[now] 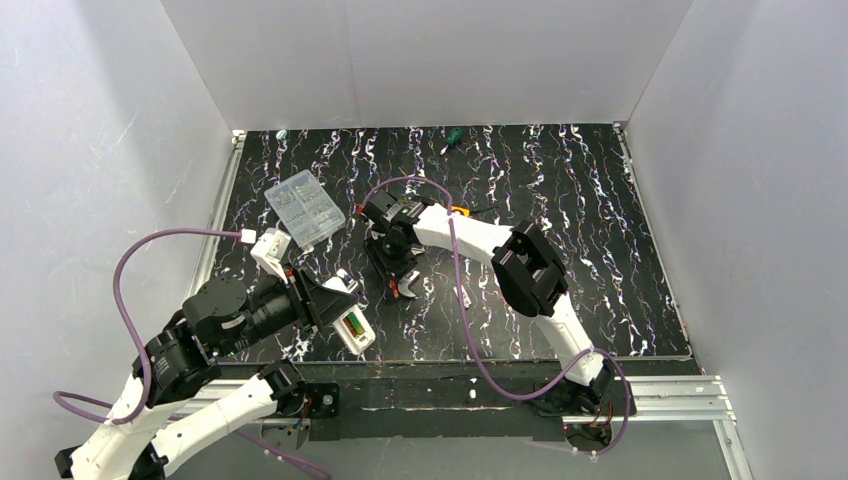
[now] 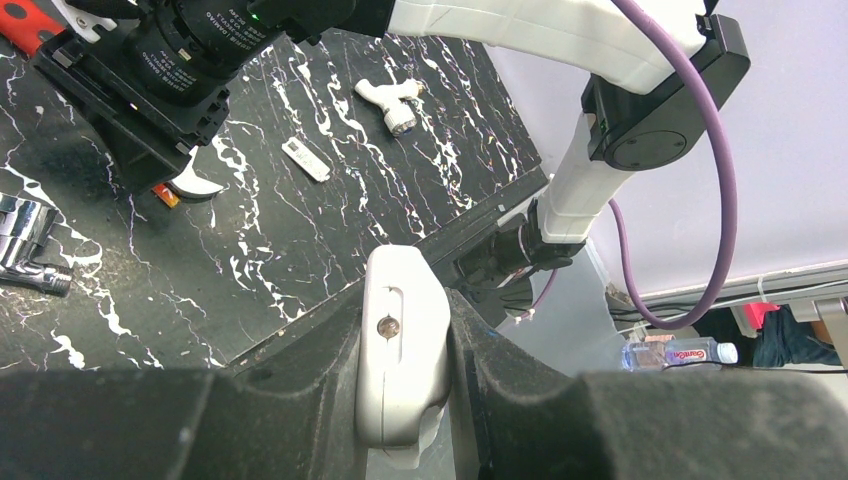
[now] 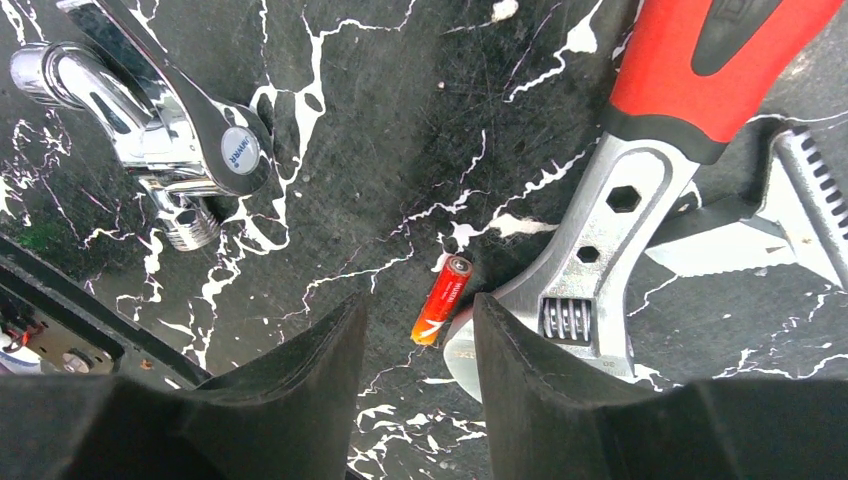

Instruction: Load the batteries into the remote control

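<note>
The white remote control [image 1: 362, 341] is clamped in my left gripper [image 1: 333, 303], and its battery bay faces up with a green and a red-orange item showing inside. In the left wrist view the remote's white end [image 2: 403, 345] stands between the fingers. A loose red-orange battery [image 3: 443, 300] lies on the table against the jaw of an adjustable wrench. Over it my right gripper points down, its fingers apart on either side of the battery, with nothing gripped. From above, the right arm covers most of this spot.
The red-handled wrench [image 3: 590, 250] lies close along the battery's right side. A chrome valve [image 3: 160, 140] is to its left in the right wrist view. A clear compartment box [image 1: 305, 208] stands farther back; the table's right side is open.
</note>
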